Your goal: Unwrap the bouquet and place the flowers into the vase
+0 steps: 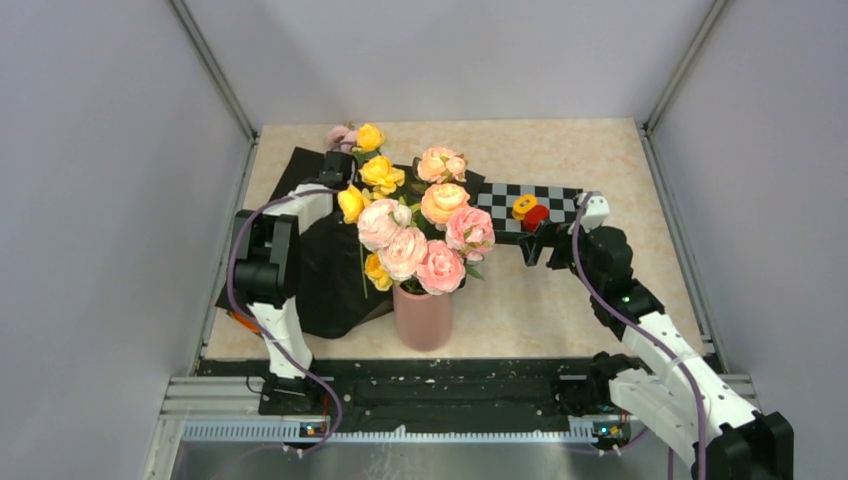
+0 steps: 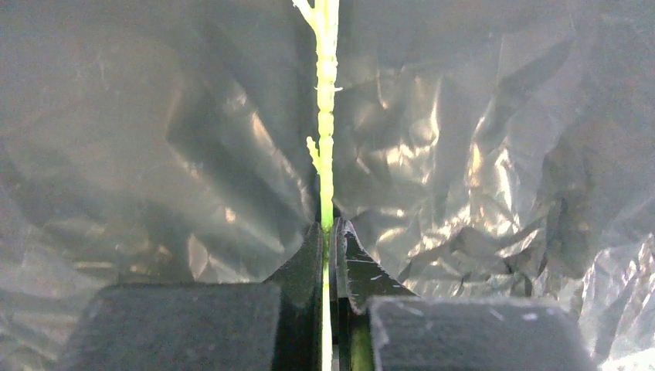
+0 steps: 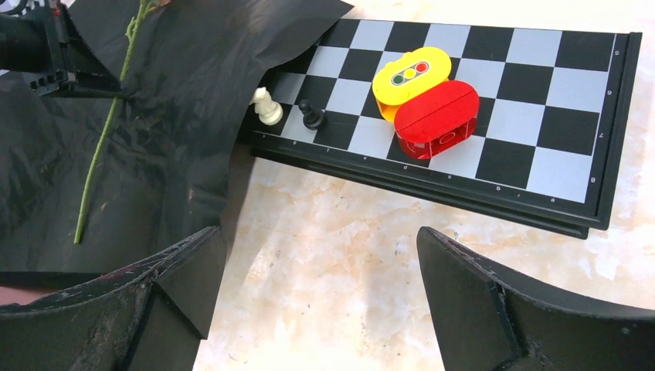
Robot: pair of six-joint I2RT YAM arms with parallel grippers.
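Note:
The pink vase (image 1: 423, 322) stands at the front centre, with several pink, peach and yellow flowers (image 1: 408, 250) above its mouth. In the left wrist view my left gripper is shut on a green flower stem (image 2: 326, 124). The right wrist view also shows this stem (image 3: 99, 151) slanting across black wrapping, its lower end free. A mauve-pink bloom (image 1: 342, 138) and a yellow bloom (image 1: 370, 137) lie just beyond the left gripper; which one the held stem carries, I cannot tell. My right gripper is open and empty over bare table.
Black wrapping (image 1: 335, 280) covers the left of the table. A chessboard (image 3: 502, 116) with a yellow toy (image 3: 409, 73), a red toy (image 3: 439, 116), a white piece (image 3: 266, 107) and a black piece (image 3: 311, 114) lies right of centre. The front-right tabletop is clear.

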